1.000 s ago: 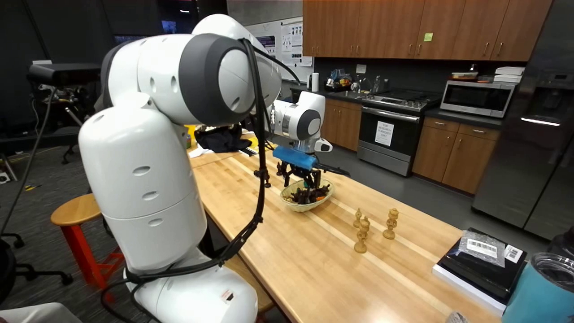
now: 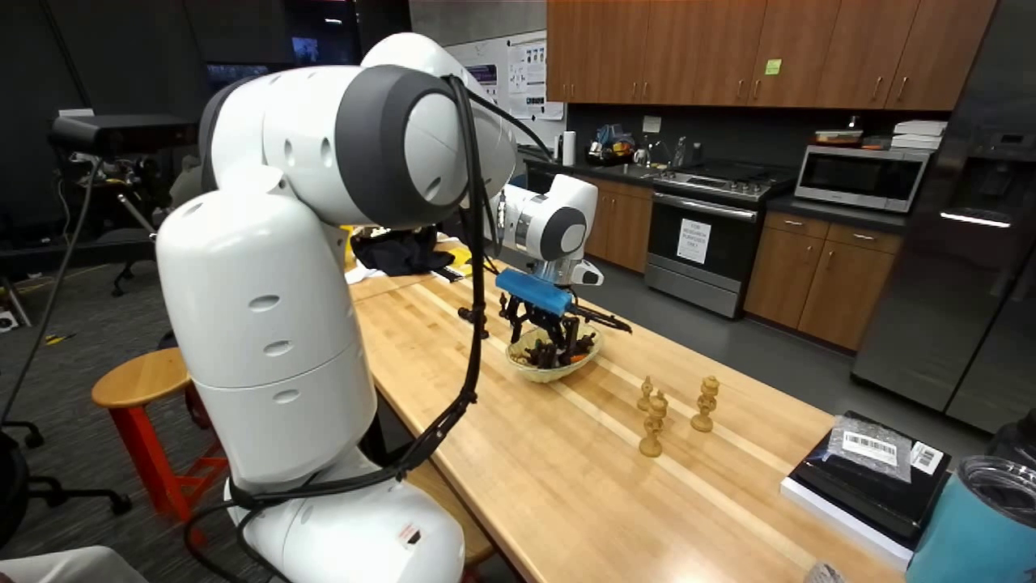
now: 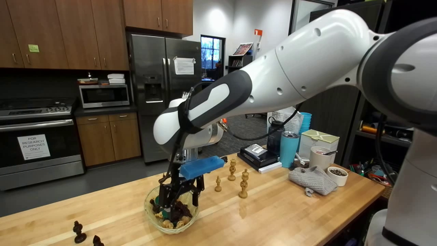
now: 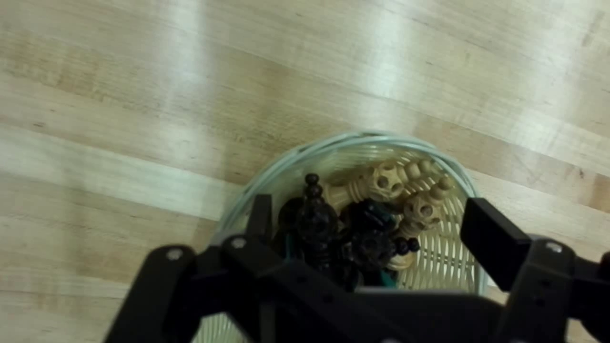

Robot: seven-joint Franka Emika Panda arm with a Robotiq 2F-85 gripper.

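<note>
My gripper points down over a pale woven basket (image 4: 366,137); its fingers are spread wide, with nothing clamped between them. In the wrist view the two fingers (image 4: 260,214) straddle a heap of chess pieces in the basket. Dark pieces (image 4: 317,223) fill the heap's left and middle, while light carved pieces (image 4: 386,183) lie at its top and right. Part of the heap is hidden under the gripper body. Three light chess pieces (image 3: 244,183) stand upright on the table. Past the basket's other side, dark pieces (image 3: 78,232) stand on the wood.
At one table end sit a black box (image 3: 258,155), a blue tumbler (image 3: 289,148), a grey cloth (image 3: 313,180) and a small bowl (image 3: 337,176). Dark fabric (image 2: 398,249) lies at the other end. Bare tabletop (image 2: 583,486) stretches along the near side.
The arm has shifted slightly and the gripper has come lower over the basket. The standing pieces have not moved.
</note>
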